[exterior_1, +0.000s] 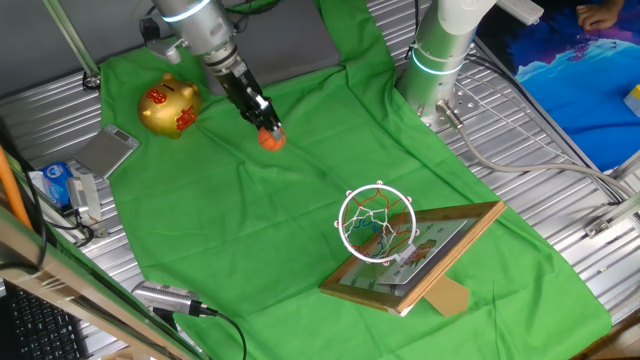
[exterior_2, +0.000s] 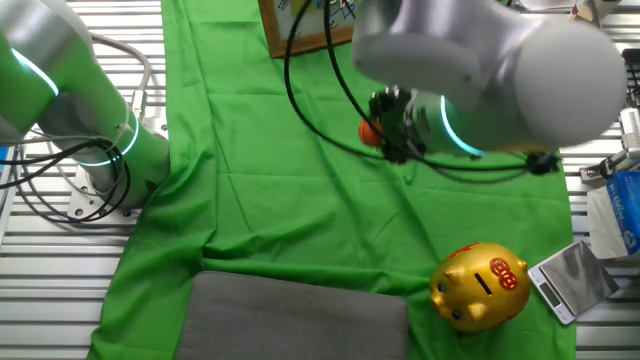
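A small orange ball is held at the tips of my gripper, which is shut on it over the green cloth. In exterior view 2 the ball shows beside the dark fingers, and the arm covers much of the gripper. Right of and nearer than the gripper, in exterior view 1, a white hoop ring with a coloured net is fixed to a wooden-framed backboard. Some distance separates the ball from the hoop. Exterior view 2 shows only part of that frame, at its top edge.
A golden piggy bank stands on the cloth left of the gripper, with a small scale beyond it. The dark grey pad lies at the cloth's edge. Between ball and hoop the green cloth is bare.
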